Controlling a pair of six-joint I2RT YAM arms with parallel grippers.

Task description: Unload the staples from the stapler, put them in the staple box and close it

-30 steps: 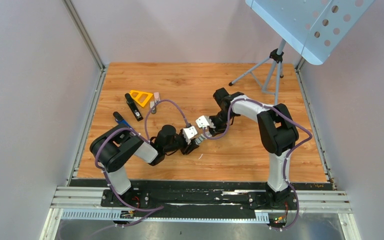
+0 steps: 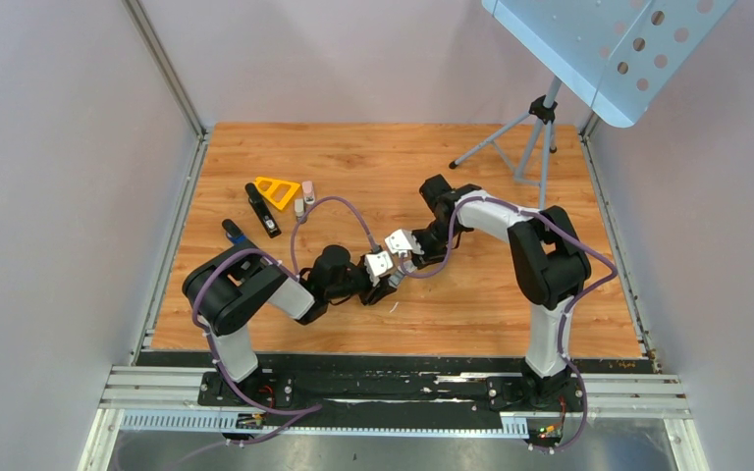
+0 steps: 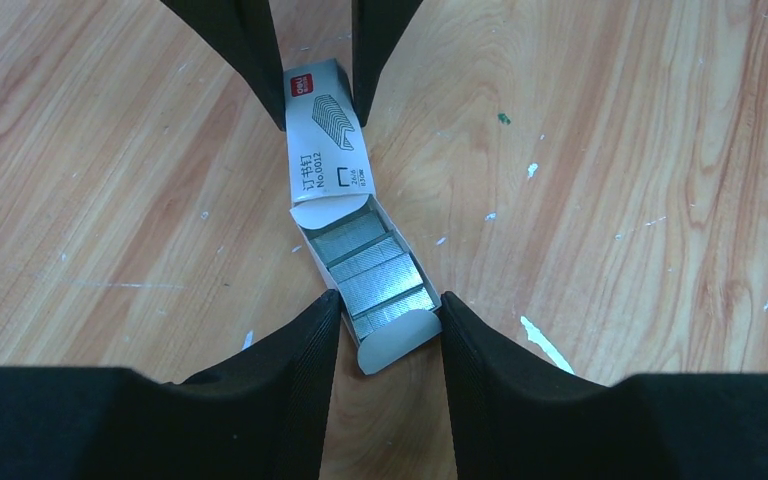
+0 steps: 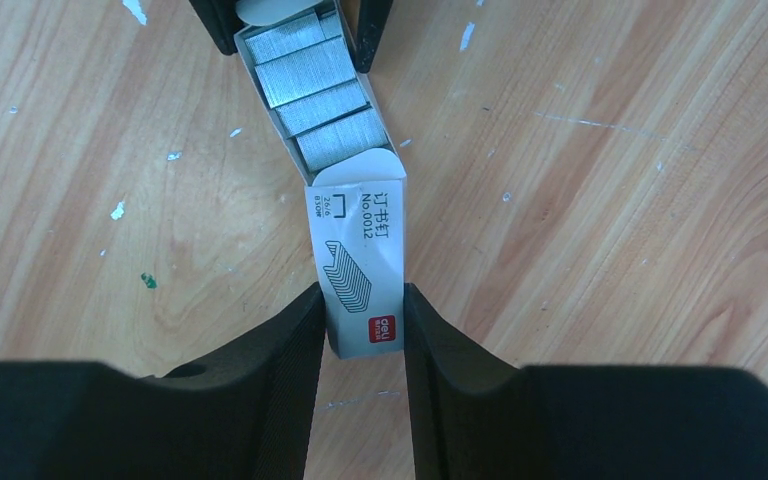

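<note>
A small white staple box, its printed sleeve (image 3: 325, 135) slid partly off the inner tray (image 3: 375, 270) of staple strips, lies between both grippers near the table's middle. In the left wrist view my left gripper is shut on the tray's end, by its white flap. In the right wrist view my right gripper is shut on the printed sleeve's far end. Several rows of silver staples show in the exposed tray.
Black stapler-like tools (image 2: 262, 210), a yellow triangular piece (image 2: 277, 190) and small blocks (image 2: 308, 191) lie at the back left. A tripod (image 2: 533, 147) stands at the back right. The front middle of the table (image 2: 452, 329) is mostly clear.
The left arm has shifted very slightly to the right and the right gripper very slightly as well. Both stay at the box.
</note>
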